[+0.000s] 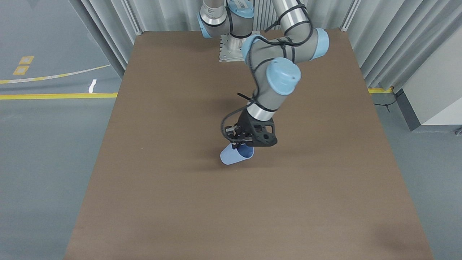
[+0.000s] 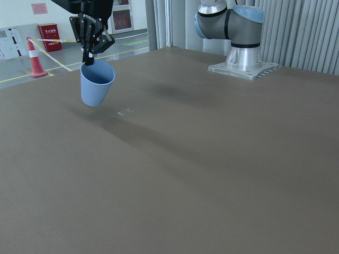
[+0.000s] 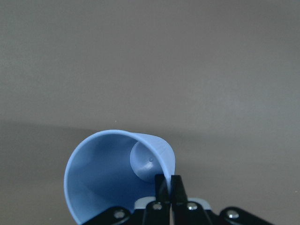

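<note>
A light blue plastic cup (image 1: pixel 231 156) is at the middle of the brown table (image 1: pixel 182 195), held by its rim in my gripper (image 1: pixel 235 145). In the camera left view the cup (image 2: pixel 94 87) hangs tilted under the gripper (image 2: pixel 88 61), its mouth facing up and toward that camera, with its shadow on the table. In the wrist view the gripper is shut on the rim, one finger inside the cup (image 3: pixel 98 178) and one outside. The cup's inner bottom is visible.
My own arm on a metal base (image 2: pixel 241 69) stands at the table's back edge. The rest of the tabletop is bare and clear around the cup. Curtains line the back.
</note>
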